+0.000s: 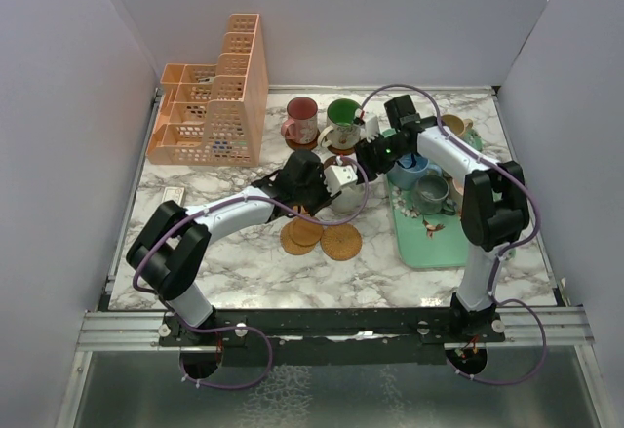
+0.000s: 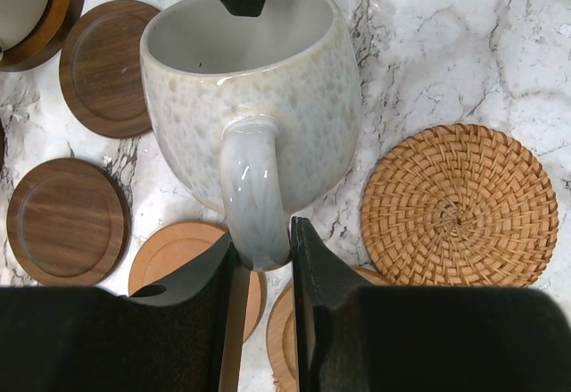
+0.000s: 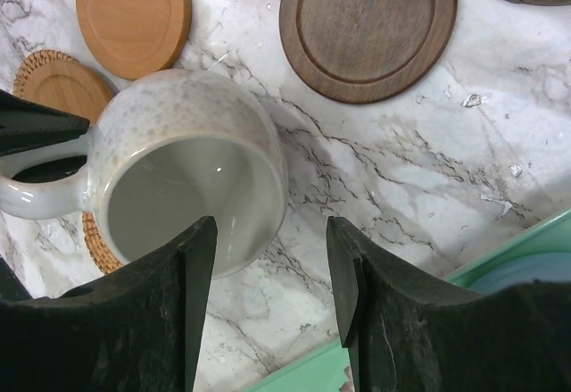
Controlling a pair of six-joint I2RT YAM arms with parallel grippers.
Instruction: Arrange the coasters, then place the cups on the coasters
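Note:
A speckled white cup hangs over the table near the coasters, its handle pinched by my left gripper, which is shut on it. In the right wrist view the cup is tilted, its mouth towards the camera. My right gripper is open over the cup's rim, one finger in front of the mouth and the other beyond its side; nothing is clamped. Around lie dark wooden coasters, a lighter wooden one and a woven coaster.
Red and green mugs stand on coasters at the back. A peach rack fills the back left. To the right, a green tray holds several cups. Bare marble lies at the front.

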